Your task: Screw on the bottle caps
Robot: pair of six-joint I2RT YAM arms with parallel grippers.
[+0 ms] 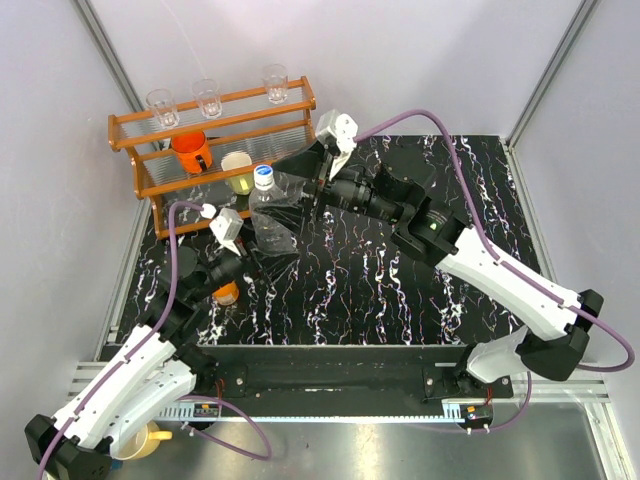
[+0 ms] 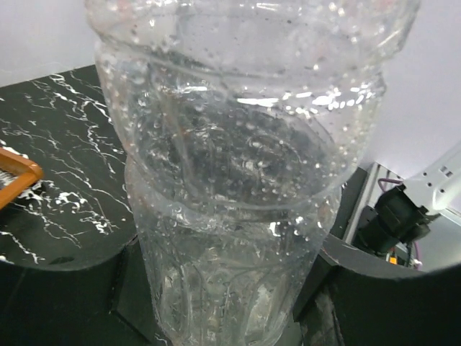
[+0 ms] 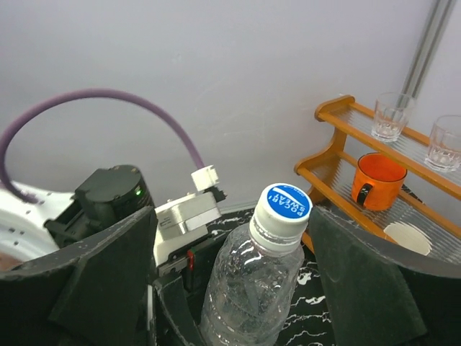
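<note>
A clear plastic bottle (image 1: 272, 222) stands nearly upright above the table, its lower body clamped by my left gripper (image 1: 272, 264). Its ribbed, droplet-covered side (image 2: 238, 158) fills the left wrist view between the fingers. A white cap (image 3: 283, 216) with a blue top sits on the neck; how tightly, I cannot tell. My right gripper (image 1: 288, 188) is part open around the cap's level. In the right wrist view its fingers (image 3: 371, 288) stand wide of the neck on both sides, the right one close to the cap, with no grip on it.
A wooden two-tier rack (image 1: 215, 133) stands behind the bottle, with glasses on top and an orange mug (image 1: 192, 151) and a pale yellow cup (image 1: 238, 172) below. An orange object (image 1: 226, 293) lies near the left arm. The right side of the marble table (image 1: 470, 240) is clear.
</note>
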